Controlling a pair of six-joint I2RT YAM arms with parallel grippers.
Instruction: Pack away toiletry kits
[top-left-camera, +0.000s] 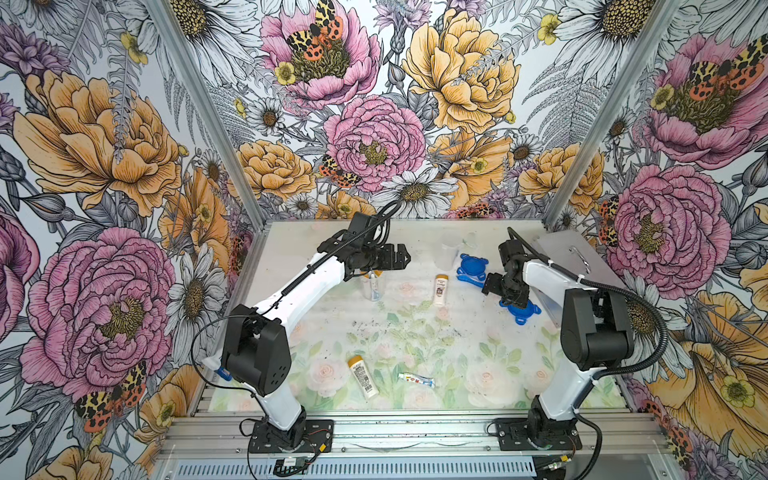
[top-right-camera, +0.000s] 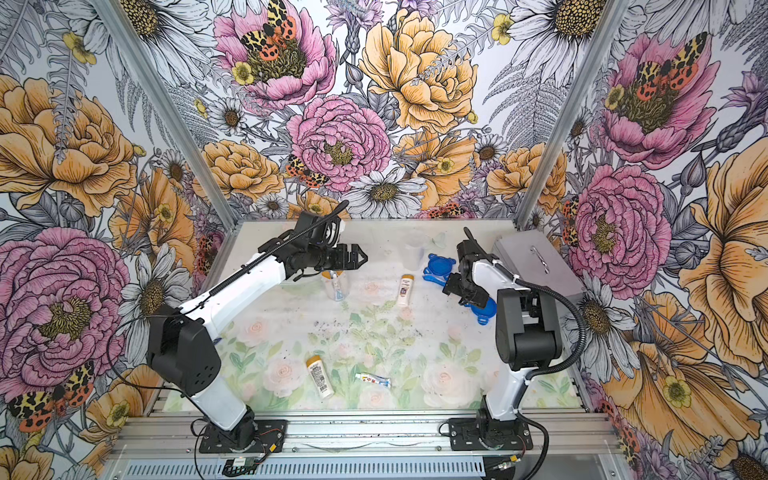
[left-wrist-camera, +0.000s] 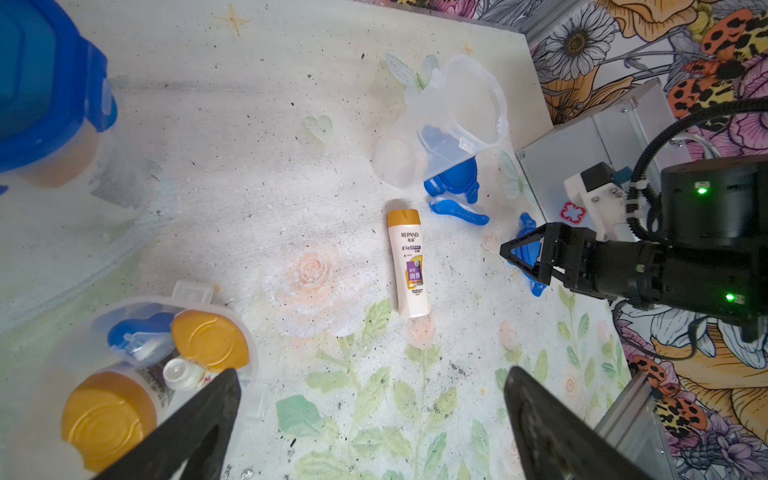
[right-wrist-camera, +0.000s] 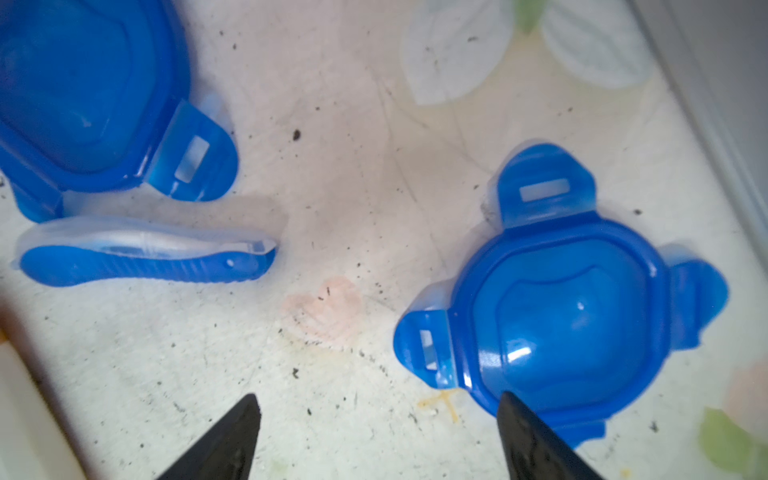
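My left gripper is open and empty above the table, beside a clear container (left-wrist-camera: 56, 376) of bottles and a blue-lidded container (left-wrist-camera: 40, 80). A clear empty container (left-wrist-camera: 400, 152) lies at the back. A white bottle with an orange cap (left-wrist-camera: 409, 272) lies mid-table. My right gripper stands open above two blue lids (right-wrist-camera: 576, 320) (right-wrist-camera: 88, 96) and a blue toothbrush case (right-wrist-camera: 144, 256).
A second bottle (top-left-camera: 362, 377) and a toothpaste tube (top-left-camera: 416, 378) lie near the front. A grey metal box (top-right-camera: 528, 256) stands at the right edge. The front right is mostly clear.
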